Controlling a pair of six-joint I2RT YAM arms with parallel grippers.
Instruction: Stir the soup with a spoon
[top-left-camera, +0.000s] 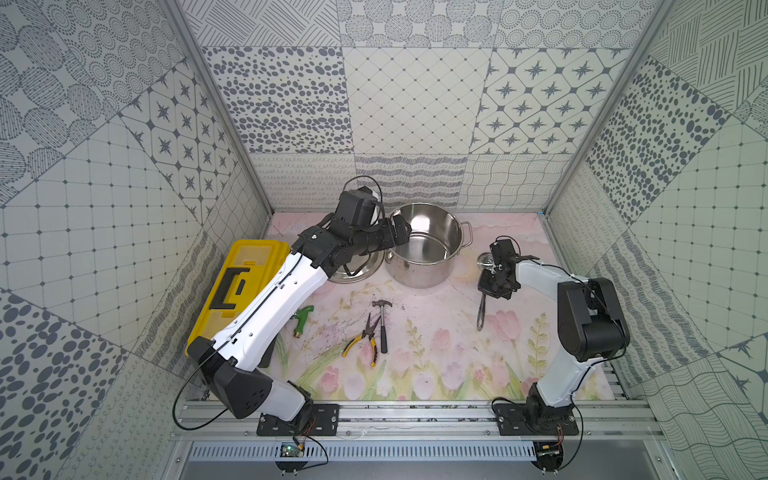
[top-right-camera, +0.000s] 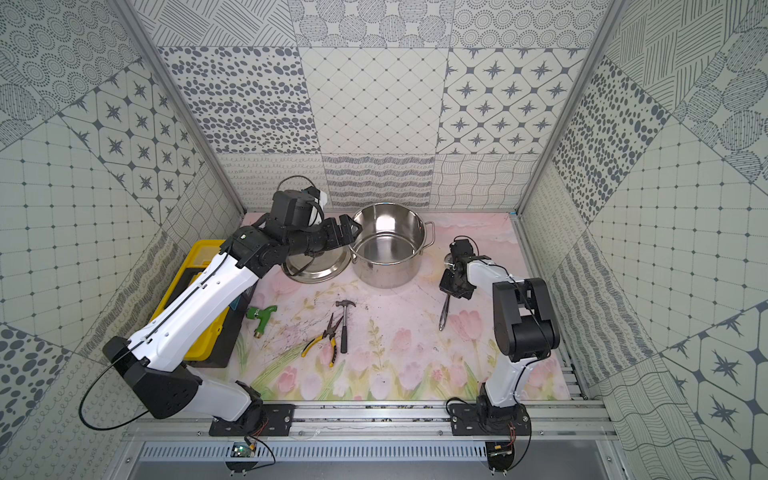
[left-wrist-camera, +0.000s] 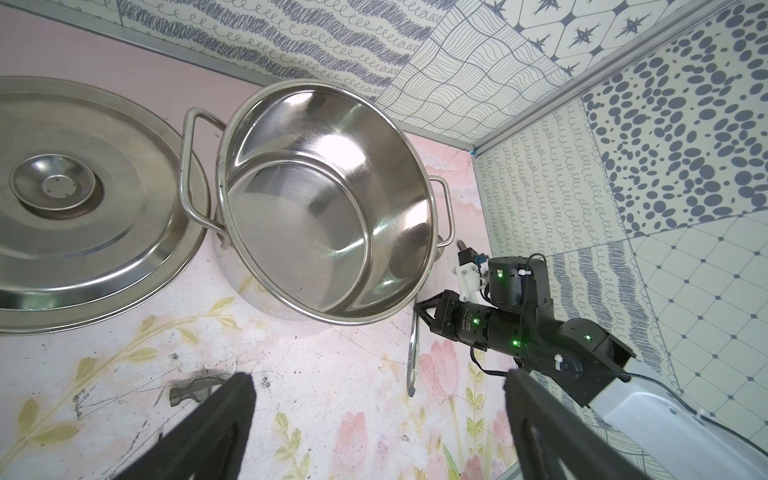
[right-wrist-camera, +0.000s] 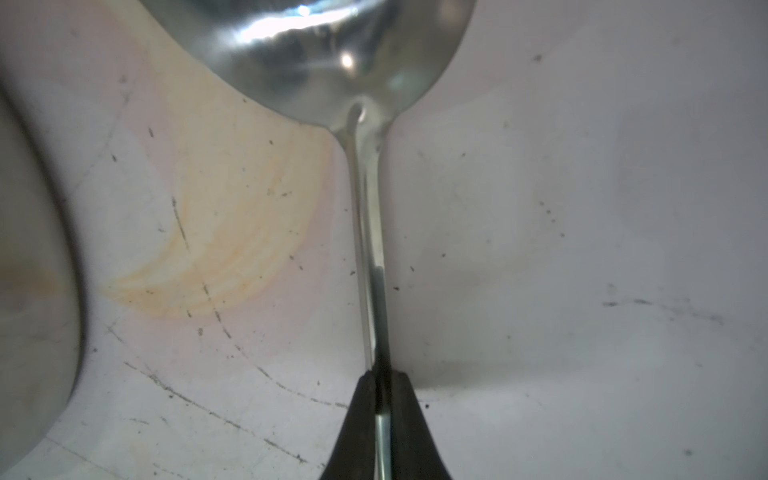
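Observation:
A metal spoon with a ladle-like bowl (right-wrist-camera: 320, 56) and a long handle (top-left-camera: 481, 312) lies on the right part of the table. My right gripper is over its handle, with both dark fingertips closed in against it; the bowl lies clear beyond them. The large steel pot (top-left-camera: 424, 272) stands at the back centre, lidless, and its interior looks empty in the left wrist view. Above the pot's left rim, my left gripper (top-left-camera: 405, 229) hangs open, its two blurred fingers (left-wrist-camera: 196, 432) wide apart with nothing held.
The pot lid (left-wrist-camera: 112, 264) lies flat left of the pot. Nearer the front are a hammer (top-left-camera: 383, 332), yellow-handled pliers (top-left-camera: 364, 340) and a green tool (top-left-camera: 301, 318). A yellow toolbox (top-left-camera: 256, 256) stands at the left. Table between hammer and spoon is clear.

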